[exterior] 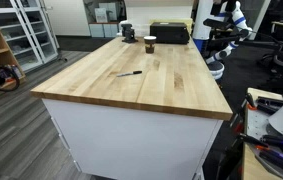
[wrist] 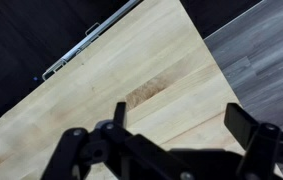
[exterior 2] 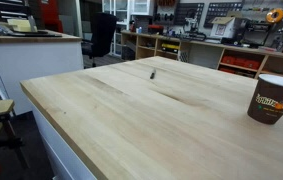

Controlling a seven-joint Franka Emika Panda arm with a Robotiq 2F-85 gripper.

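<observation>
My gripper is open in the wrist view, its two black fingers wide apart with only bare wood below the gap. A dark marker [exterior: 129,73] lies flat on the wooden worktop [exterior: 171,90] in exterior view 1; exterior view 2 shows the same marker [exterior 2: 152,74] small and far off. Farther back on the top stands a brown paper cup [exterior: 149,44], upright, which appears large as a printed cup [exterior 2: 272,98] at the right of exterior view 2. Neither marker nor cup shows in the wrist view.
Below the wrist camera run a corner and edges of the worktop [wrist: 131,85], with grey floor [wrist: 261,60] beyond. At the worktop's back are a black case [exterior: 169,33] and a small dark device [exterior: 129,34]. Most of the wooden surface is clear.
</observation>
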